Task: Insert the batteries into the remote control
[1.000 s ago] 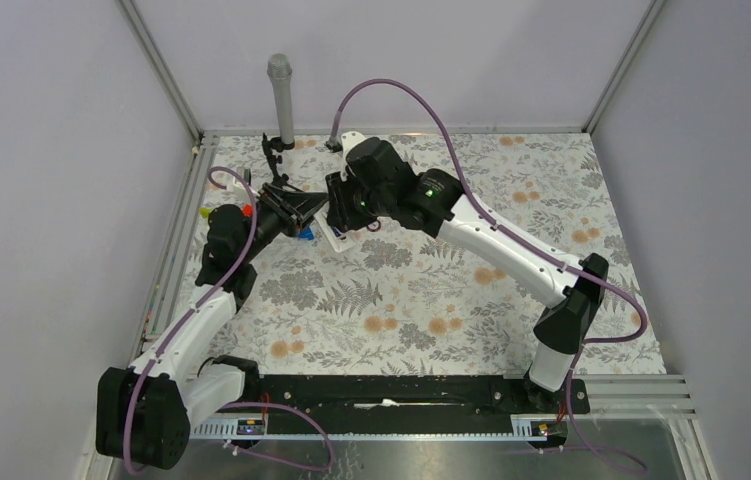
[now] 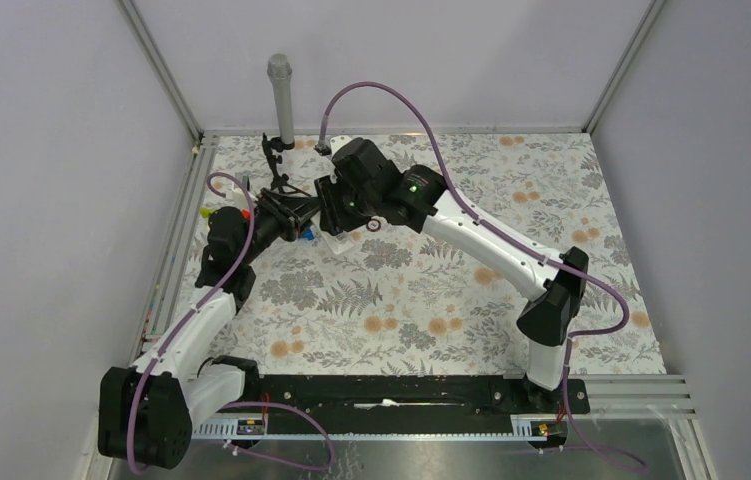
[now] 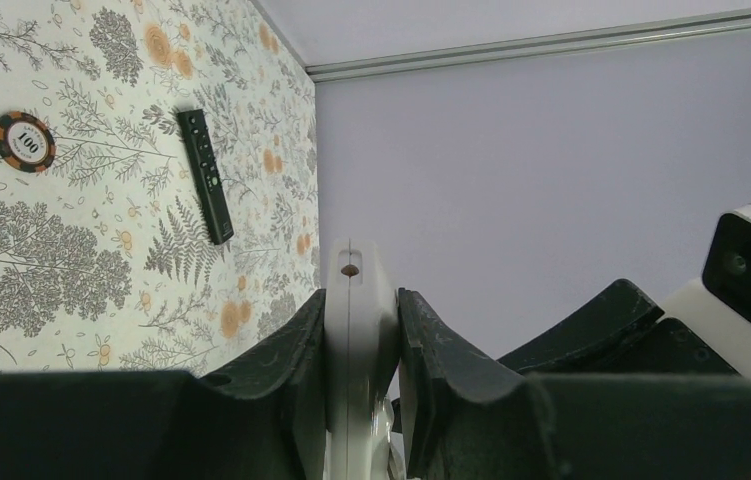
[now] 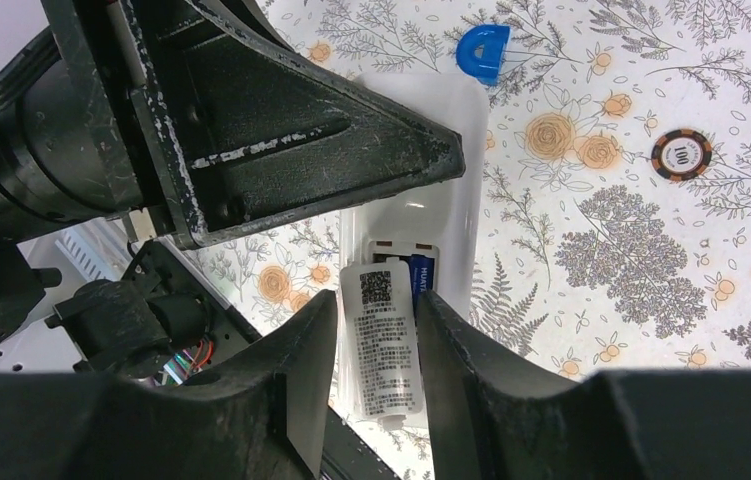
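A white remote (image 4: 456,140) is held up by my left gripper, which is shut on its sides. In the right wrist view its battery compartment (image 4: 381,248) is uncovered, and a dark blue battery (image 4: 421,272) shows at its right side. Over the compartment's left part is a white battery (image 4: 383,340) with black print. It lies between the fingers of my right gripper, their edges against its two sides. The battery looks nearer the camera than the remote; whether it touches the compartment cannot be told. In the top view both grippers meet around the remote (image 2: 339,243).
A blue plastic piece (image 4: 483,52) and a poker chip (image 4: 681,155) lie on the flowered table. A slim black remote (image 3: 205,175) lies farther off in the left wrist view. At the back left stands a grey post (image 2: 281,100). The table's middle and right are clear.
The right arm has shifted slightly left, toward the left gripper, and now covers more of the white remote. The left arm has hardly moved.
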